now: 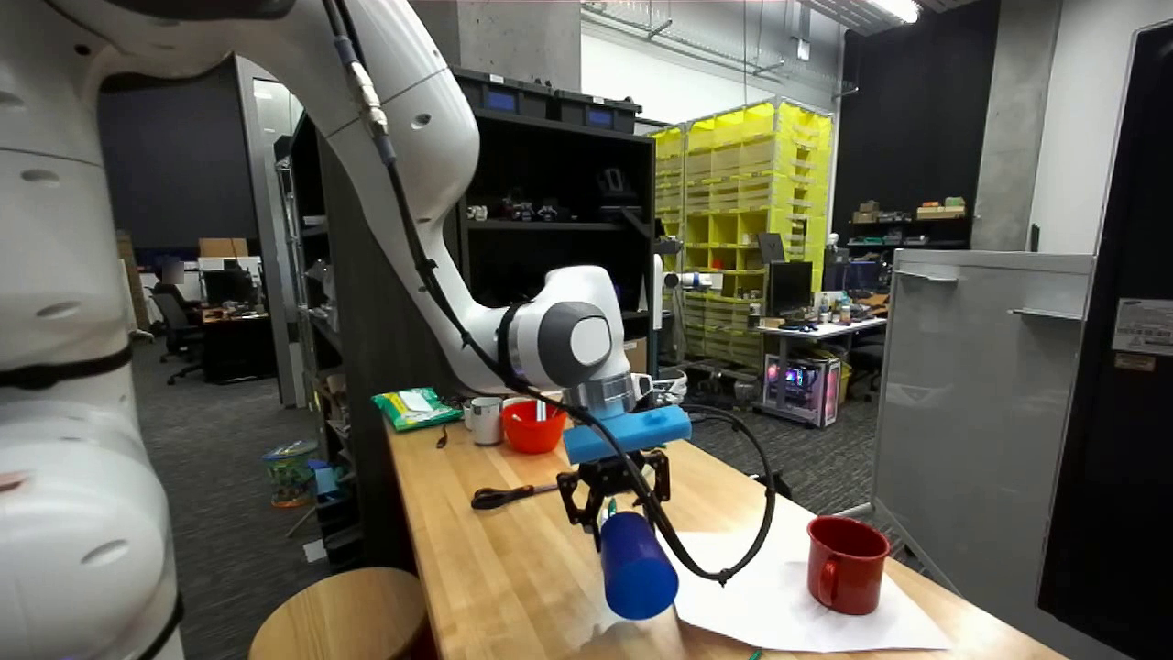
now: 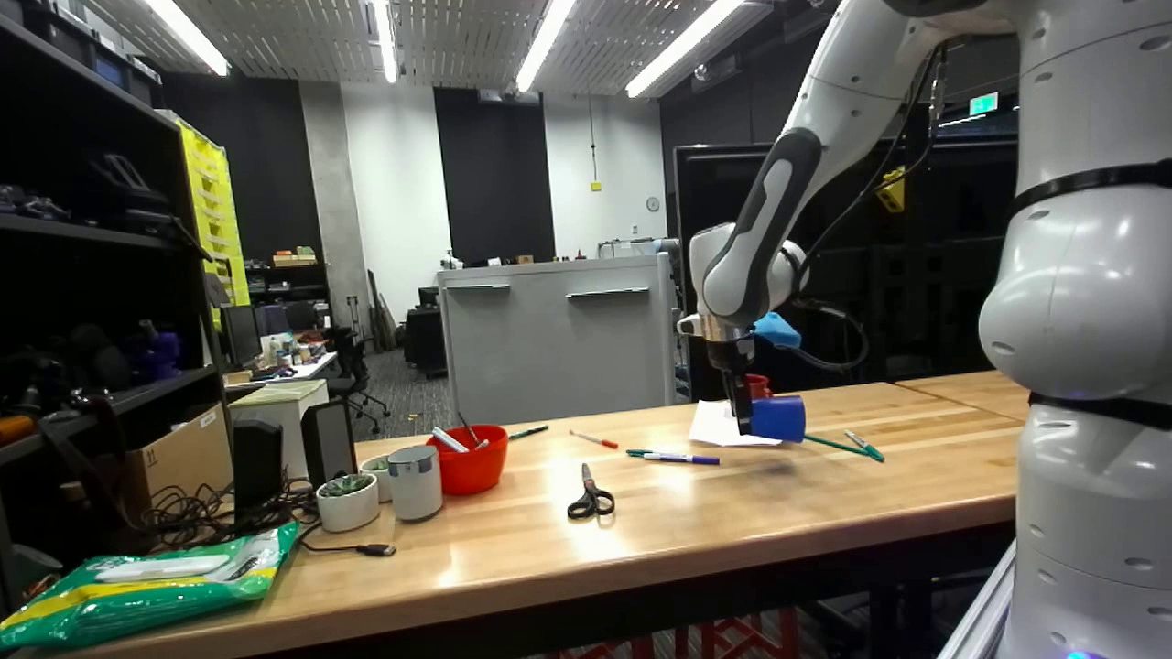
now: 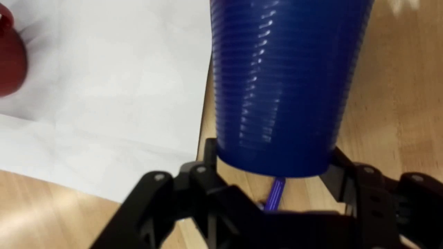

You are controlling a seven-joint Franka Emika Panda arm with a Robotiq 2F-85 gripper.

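Note:
A blue ribbed cup [image 3: 286,87] is clamped between the black fingers of my gripper, which is shut on it near one end. The cup lies tilted nearly onto its side, and in exterior view 2 the same blue cup [image 2: 779,419] hangs just above the table, to the right of my gripper [image 2: 743,417]. From exterior view 1, the gripper [image 1: 618,511] is over the wooden table with the cup's closed-looking end toward the camera. A red mug [image 1: 847,565] stands upright on a white sheet of paper [image 1: 759,616], apart from the cup.
Scissors [image 2: 591,494], several pens such as a purple marker [image 2: 681,458], and a red bowl [image 2: 470,461] lie or stand on the table. Grey mug [image 2: 415,483], small plants and a green packet [image 2: 154,582] occupy the left end. Bare wood [image 2: 703,527] shows along the near edge.

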